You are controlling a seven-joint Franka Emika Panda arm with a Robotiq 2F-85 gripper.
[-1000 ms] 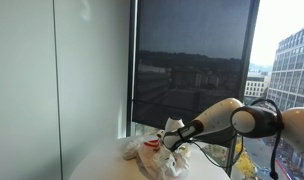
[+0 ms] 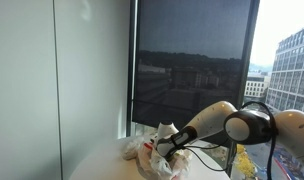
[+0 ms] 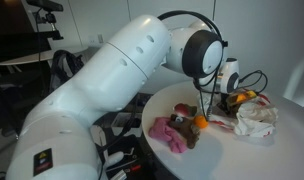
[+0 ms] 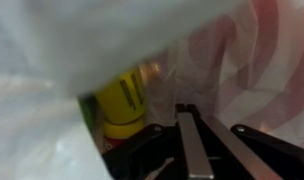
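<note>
My gripper reaches in among the folds of a white plastic bag (image 4: 62, 40). Its dark fingers lie close together, shut, and I cannot make out what is between them. To their left in the wrist view is a yellow item with an orange-red end (image 4: 122, 100), partly covered by plastic. Reddish stripes show through the film on the right. In exterior view 2 the crumpled bag (image 3: 256, 120) rests on the white table (image 3: 227, 163), with something yellow-orange showing at its top.
A pink soft item (image 3: 170, 134), a brown plush toy (image 3: 183, 121) and an orange ball (image 3: 201, 121) lie on the table to the left of the bag. Bare tabletop extends at the near right. A large dark screen (image 2: 192, 70) stands behind the table.
The gripper has moved lower and slightly left into the bag in exterior view 1. The bag's plastic has shifted around it, and its red patch now shows less.
</note>
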